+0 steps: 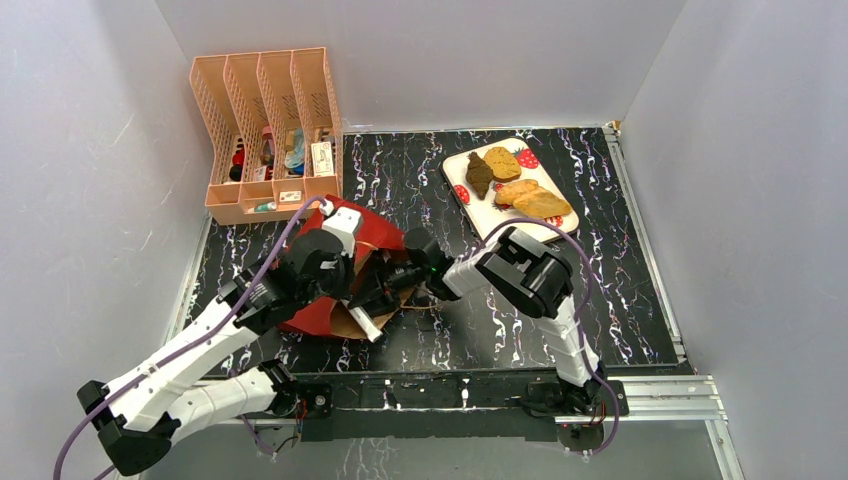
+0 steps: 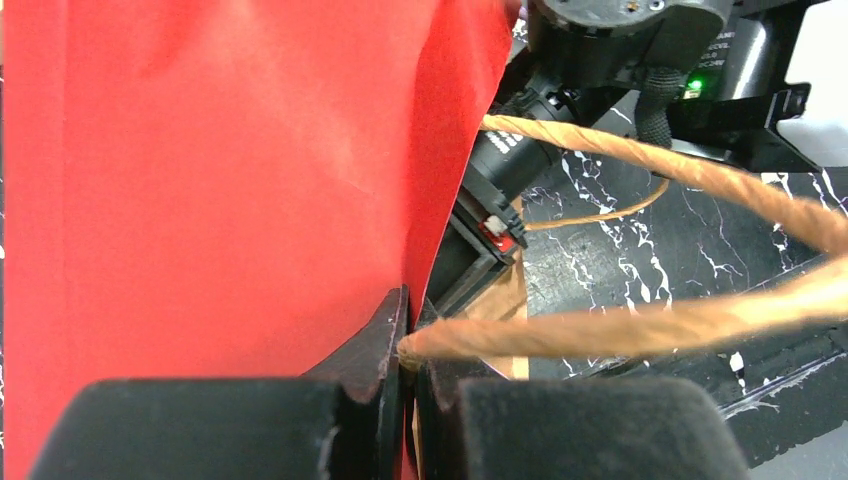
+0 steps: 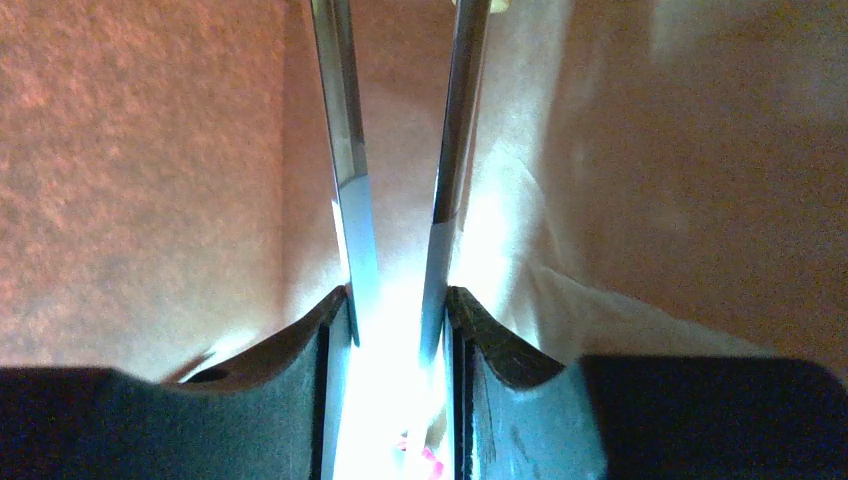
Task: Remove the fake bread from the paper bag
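The red paper bag lies at the left middle of the table, partly covered by both arms. Its red edge runs between the fingertips of my left gripper, which is shut on it beside a twisted handle cord. Inside the bag's brown interior, my right gripper stands part open. Two long thin strips extend upward from its fingertips; what they are is unclear. Glare hides much of the gap, and no bread can be made out there. Several bread pieces, including a dark brown one, rest on a tray.
The strawberry-patterned tray sits at the back right. A peach divided organizer with small items stands at the back left. Bare dark marbled tabletop stretches along the right side. Rope handles loop close to my left gripper.
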